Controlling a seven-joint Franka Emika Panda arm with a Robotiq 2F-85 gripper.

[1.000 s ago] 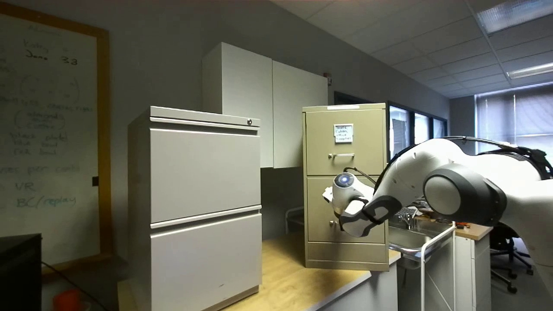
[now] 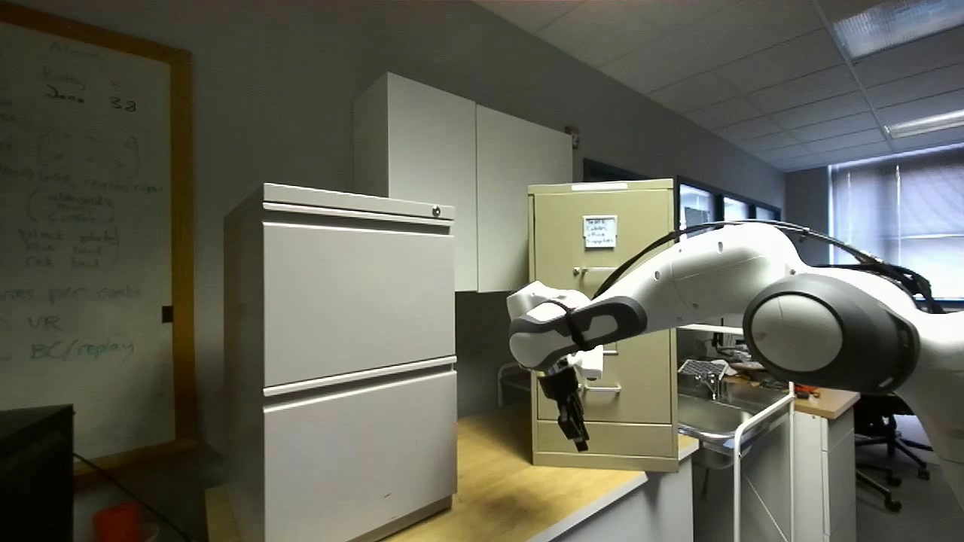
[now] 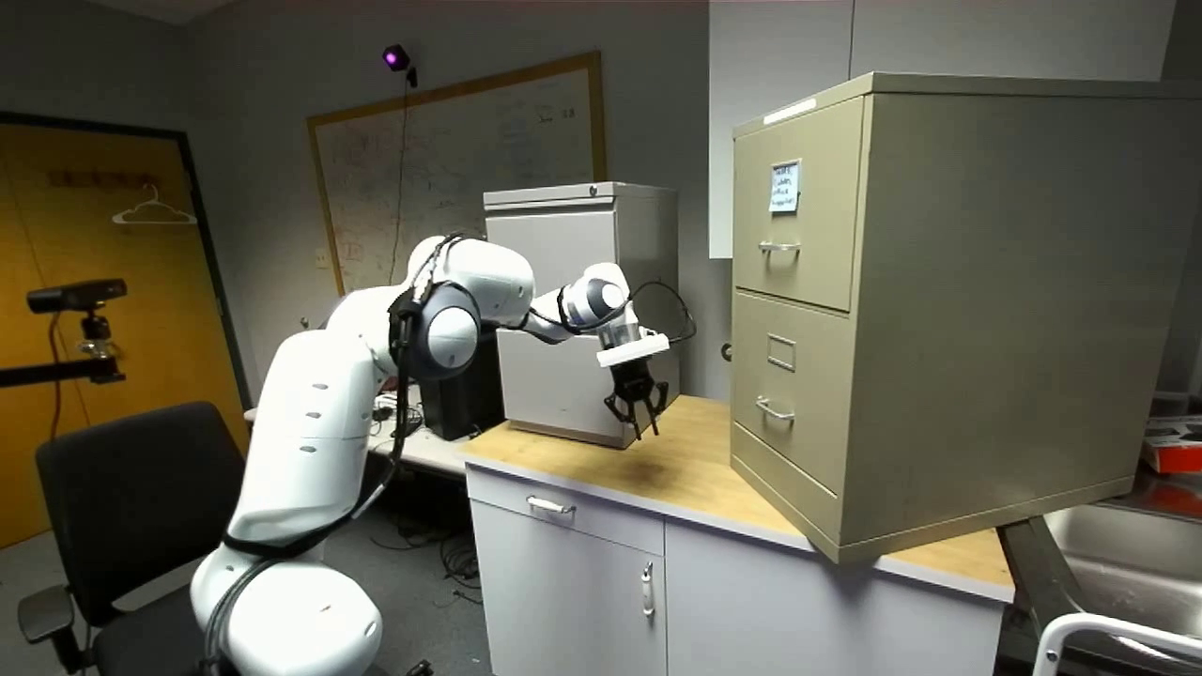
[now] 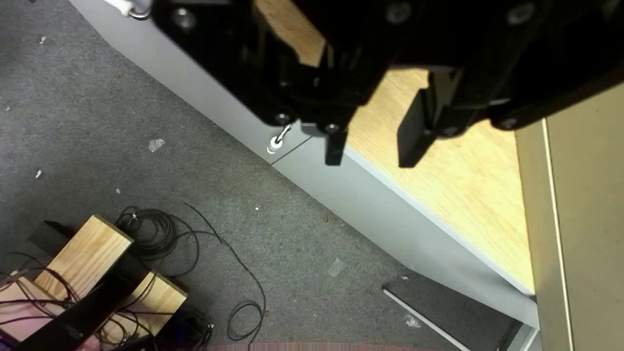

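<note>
My gripper (image 3: 645, 434) points downward above the wooden counter (image 3: 687, 451), between the light grey file cabinet (image 3: 552, 304) and the beige file cabinet (image 3: 791, 315). In the wrist view the two fingers (image 4: 412, 140) stand apart with only bare counter and cabinet front behind the gap, so the gripper is part open and empty. Exterior view 1 shows the gripper (image 2: 576, 441) in front of the beige cabinet's lower drawer (image 2: 646, 388). All drawers of both file cabinets look closed.
Below the counter are a drawer handle (image 3: 549, 505) and a door handle (image 3: 647, 588). A sink (image 2: 714, 415) lies beyond the beige cabinet. Cables (image 4: 153, 231) and wooden blocks (image 4: 85, 255) lie on the floor. Counter space between the cabinets is clear.
The arm has reached out and down, toward the left in exterior view 1. Its wrist has turned, and the gripper, hidden before, now shows pointing down. The cabinets have not moved.
</note>
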